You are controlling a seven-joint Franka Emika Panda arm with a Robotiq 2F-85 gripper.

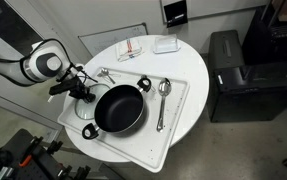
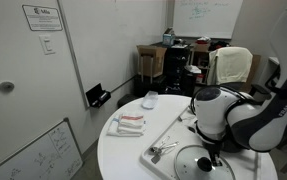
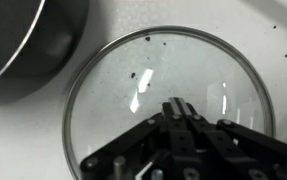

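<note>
A round glass lid (image 3: 198, 75) with a metal rim fills most of the wrist view. Over it my gripper is shut, and nothing shows between its fingers. Whether the fingertips touch the lid or its knob, I cannot tell; the arm hides the lid's middle. In exterior view 1 the lid (image 1: 84, 110) lies flat on the white tray, just left of a black pot (image 1: 121, 110). The pot stands uncovered and looks empty.
The white tray (image 1: 149, 159) rests on a round white table (image 1: 195, 65). A large spoon (image 1: 163, 104) lies right of the pot, and a smaller utensil (image 1: 106, 75) lies behind the lid. A folded cloth (image 1: 128, 47) and a clear container (image 1: 165, 44) are at the back.
</note>
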